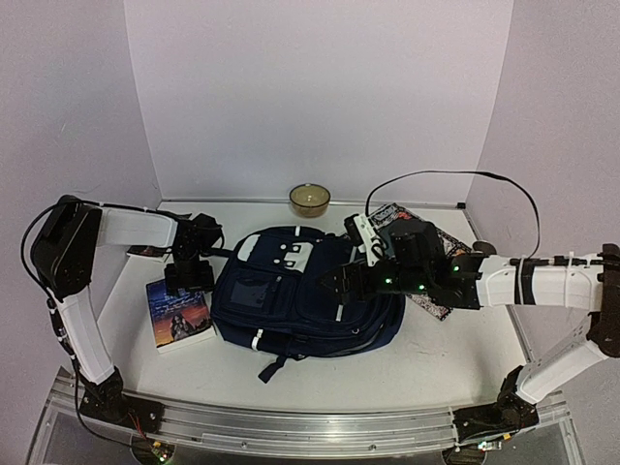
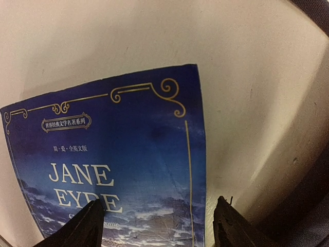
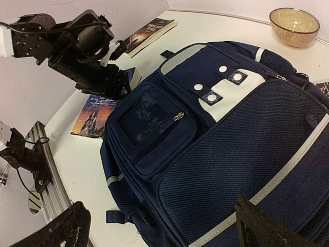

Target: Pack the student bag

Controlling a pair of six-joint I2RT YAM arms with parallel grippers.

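Observation:
A blue Jane Eyre book [image 1: 181, 315] lies flat left of the bag, its upper part hidden in the top view. My left gripper [image 1: 189, 283] hangs over that upper part. In the left wrist view the book's cover [image 2: 144, 154] spreads below two well-separated fingers [image 2: 85, 224], nothing held between them. A navy student bag [image 1: 257, 315] lies on its back at the centre; in the right wrist view its front pocket [image 3: 221, 164] faces up. My right gripper [image 1: 334, 283] is above the bag's right half, open and empty, its fingers [image 3: 262, 224] wide apart.
A second book [image 3: 149, 36] lies at the back left, behind my left arm. At the back middle stands an amber bowl [image 1: 310, 200]. A patterned black-and-white item [image 1: 441, 312] lies partly under my right arm. Table at the front right is clear.

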